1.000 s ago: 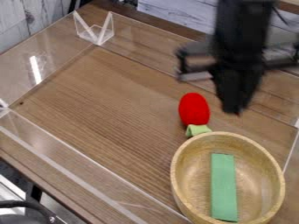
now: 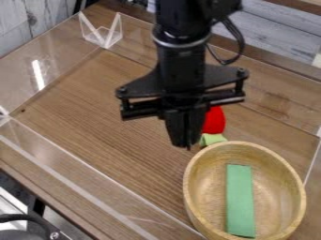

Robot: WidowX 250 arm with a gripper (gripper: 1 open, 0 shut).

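Observation:
My gripper (image 2: 187, 134) hangs over the middle of the wooden surface, its narrow fingers shut with nothing seen between them. Just behind and right of it is a red object (image 2: 215, 120), partly hidden by the gripper, with a small light-green piece (image 2: 212, 140) at its lower end. At the lower right a cream bowl (image 2: 204, 187) holds a flat green bar (image 2: 239, 201).
The wooden table (image 2: 94, 141) is clear to the left. A clear plastic holder (image 2: 101, 30) stands at the back left. Transparent edges run along the left and front, and a dark cable (image 2: 19, 217) lies at the bottom left corner.
My gripper has moved left and down from the upper right to the middle, now partly covering the red object. The bowl and green bar have not moved.

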